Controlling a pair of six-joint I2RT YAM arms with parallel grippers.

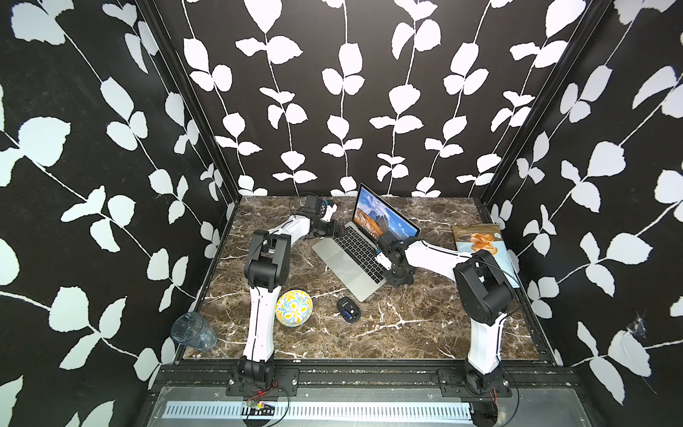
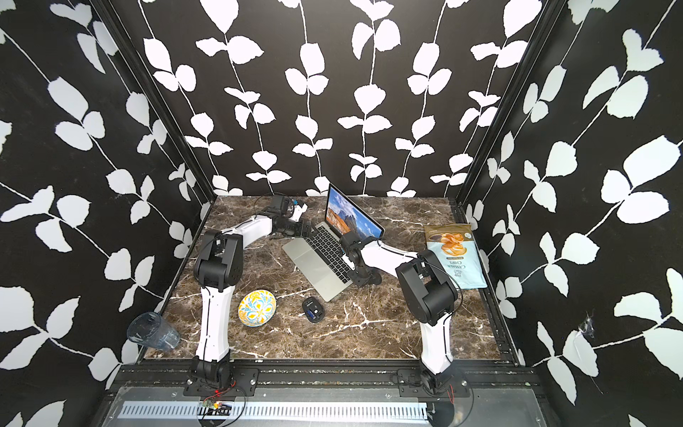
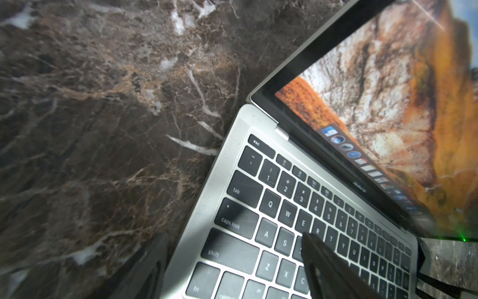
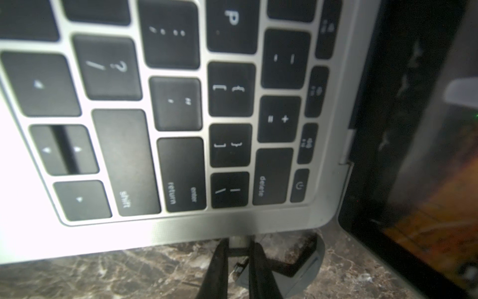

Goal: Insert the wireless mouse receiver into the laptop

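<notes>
The open laptop stands askew mid-table with its screen lit. In the right wrist view my right gripper is shut on the small receiver, whose metal end touches or nearly touches the laptop's side edge beside the return and delete keys. How far it sits in a port cannot be seen. My left gripper is open over the opposite side of the keyboard; its blurred fingers hold nothing. The black mouse rests on the table in front of the laptop.
A grey and black curved piece lies on the table below the right fingers. A patterned bowl and a glass are at the front left. A chips bag lies at the right.
</notes>
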